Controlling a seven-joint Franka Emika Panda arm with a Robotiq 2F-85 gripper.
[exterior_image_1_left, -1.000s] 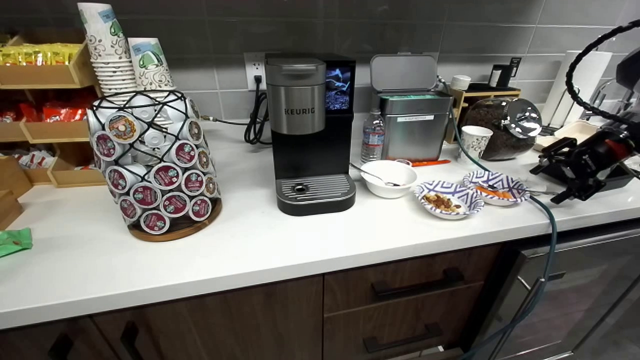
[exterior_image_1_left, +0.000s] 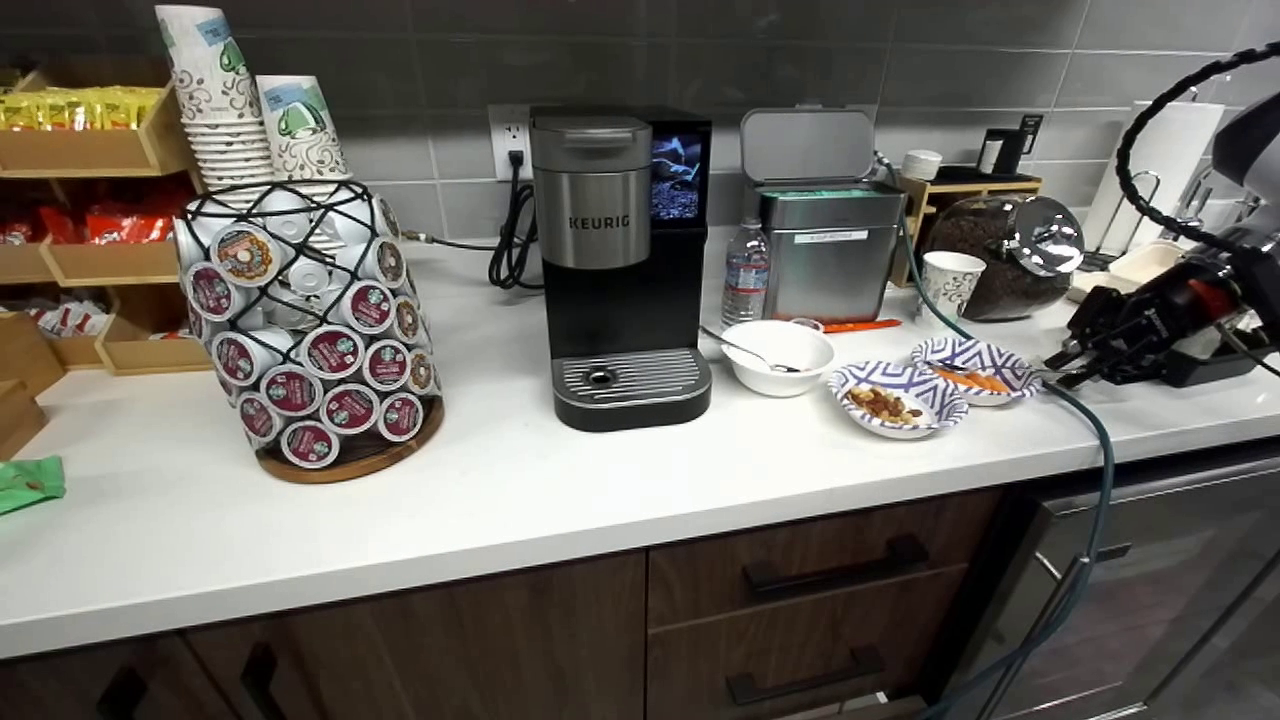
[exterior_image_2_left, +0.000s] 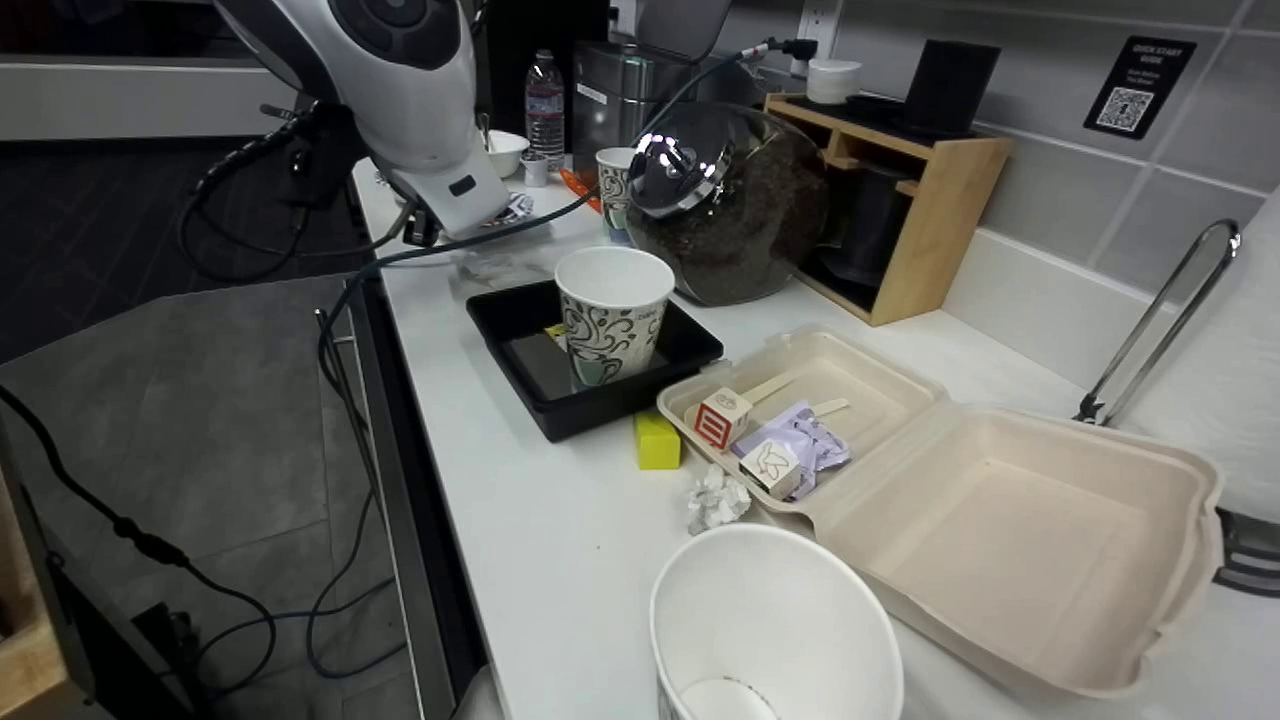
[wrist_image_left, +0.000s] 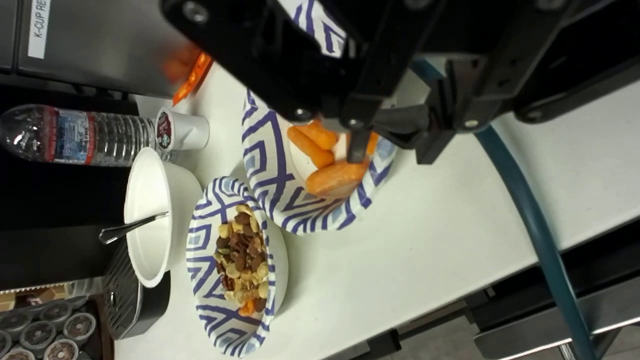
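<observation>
My gripper (exterior_image_1_left: 1058, 372) is at the right-hand rim of a purple-and-white patterned bowl (exterior_image_1_left: 1020, 371) holding baby carrots (wrist_image_left: 337, 180). Its fingers are partly open, with a gap between the fingertips. A spoon (exterior_image_1_left: 951, 367) leans in the carrot bowl, its handle reaching toward the gripper; whether the fingers touch it cannot be made out. In the wrist view, the gripper overlaps the near rim and covers part of the bowl. A matching bowl (wrist_image_left: 204, 264) of mixed nuts (wrist_image_left: 243, 258) sits beside it.
A white bowl (exterior_image_1_left: 777, 372) with a spoon stands left of the nuts, before a water bottle (exterior_image_1_left: 746, 276). A teal hose (exterior_image_1_left: 1098, 480) crosses close to the gripper and over the counter edge. A black tray (exterior_image_2_left: 516, 360) holding a paper cup (exterior_image_2_left: 614, 312) lies behind the arm.
My gripper's fingers have narrowed from wide open and its fingers moved slightly left. The carrot bowl has shifted a little to the left and back. The nut bowl has stayed put.
</observation>
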